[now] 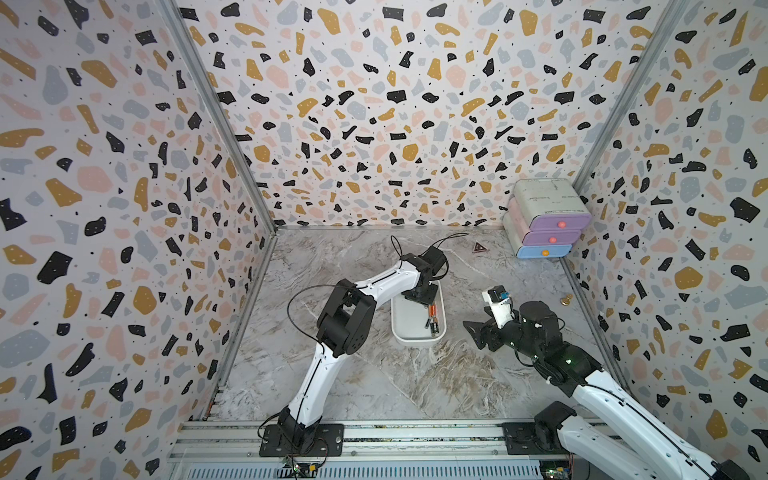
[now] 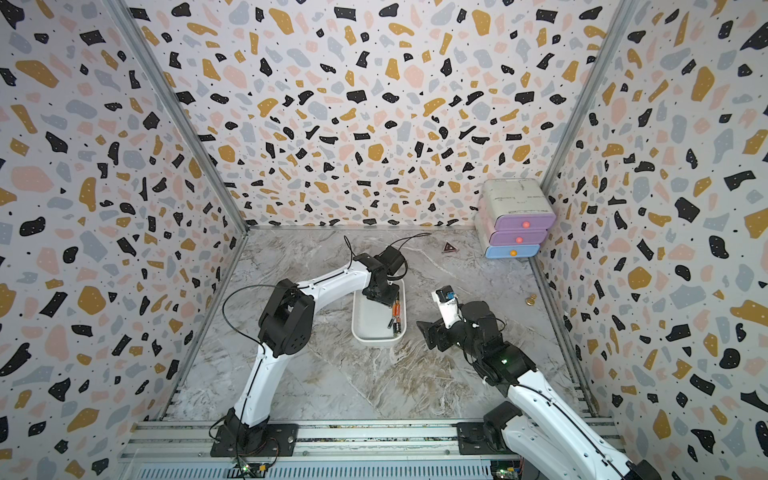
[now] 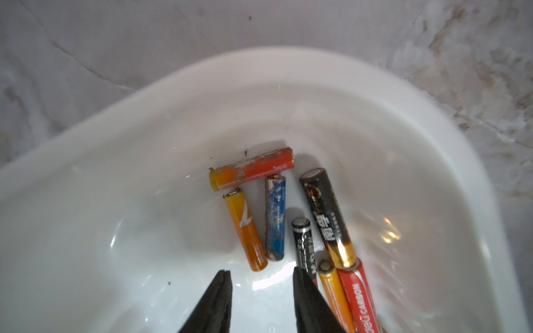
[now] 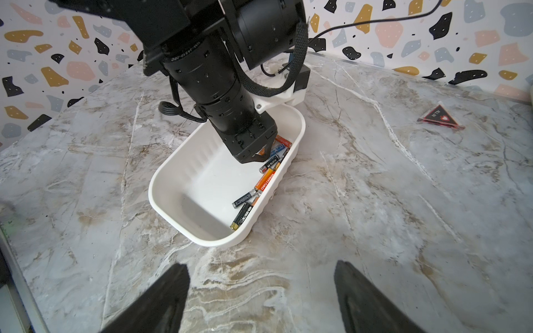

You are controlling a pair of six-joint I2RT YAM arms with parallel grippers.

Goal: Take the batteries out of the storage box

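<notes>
A white storage box (image 1: 404,326) holds several batteries along its right side. In the left wrist view a red-orange battery (image 3: 251,168), a blue battery (image 3: 275,216), an orange battery (image 3: 246,230) and a dark battery (image 3: 326,216) lie among others. My left gripper hangs over the box, open, nothing between its fingers, just short of the orange and blue batteries. My right gripper stands apart to the right of the box, its fingers apart and empty.
A stack of coloured drawers (image 1: 548,220) stands at the back right. A small triangular packet (image 4: 439,116) lies behind the box to the right, and a small brass-coloured object (image 1: 565,299) at the right edge. The marble surface is otherwise mostly clear.
</notes>
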